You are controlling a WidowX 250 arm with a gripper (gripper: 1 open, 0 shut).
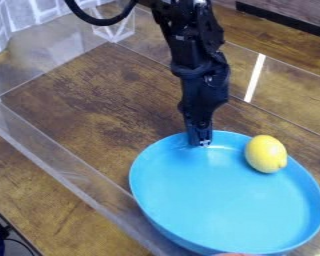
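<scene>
A large blue plate fills the lower right, with a yellow lemon-like object on its right rear part. My black gripper points down at the plate's back rim, left of the yellow object. Its fingers look close together and shut, and nothing shows between them, though the dark tips are hard to make out.
The wooden floor is clear to the left and behind. A transparent wall strip runs along the left side. A small skin-coloured shape shows at the bottom edge, mostly out of frame.
</scene>
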